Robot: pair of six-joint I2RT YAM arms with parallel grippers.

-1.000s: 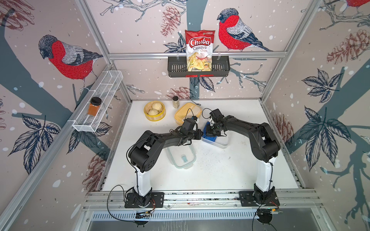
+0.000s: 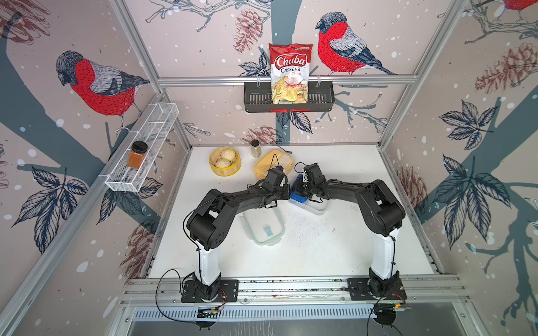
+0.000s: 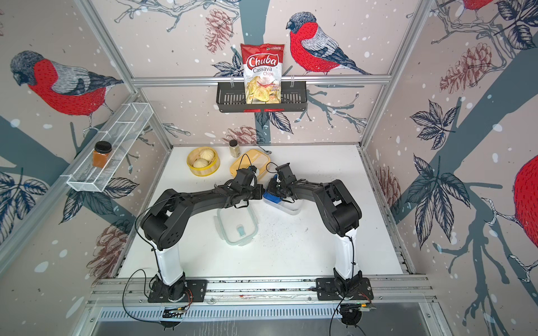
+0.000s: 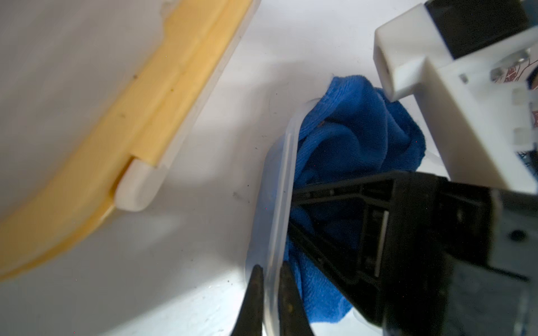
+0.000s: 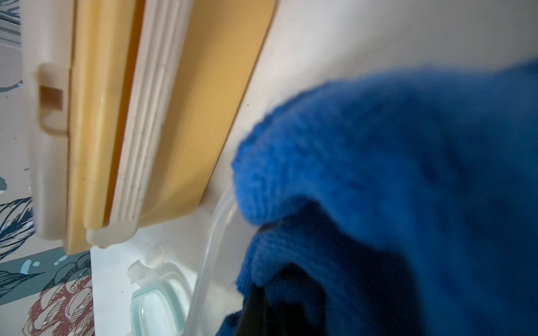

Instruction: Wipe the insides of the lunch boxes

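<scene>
A clear lunch box (image 2: pixel 317 208) sits mid-table with a crumpled blue cloth (image 2: pixel 300 196) in its left end. In the left wrist view, the box's thin wall (image 4: pixel 284 184) runs between the fingertips of my left gripper, which is shut on it. My right gripper reaches inside the box, pressed into the folds and shut on the cloth (image 4: pixel 347 134). Up close in the right wrist view, the cloth (image 5: pixel 358 145) hides most of the dark fingertips. A second container, clear with a pale green rim (image 2: pixel 264 228), rests left of the box.
Behind the grippers stands a yellow lunch box (image 2: pixel 273 163), close to the left one. A yellow steamer with buns (image 2: pixel 224 160) and a spice jar (image 2: pixel 255 148) are at the back. The table's right and front are free, with dark crumbs (image 2: pixel 319 228) before the box.
Over the last second my right gripper moved left with the cloth. The clear box has shifted slightly left; my left gripper stays at its edge, a little further left.
</scene>
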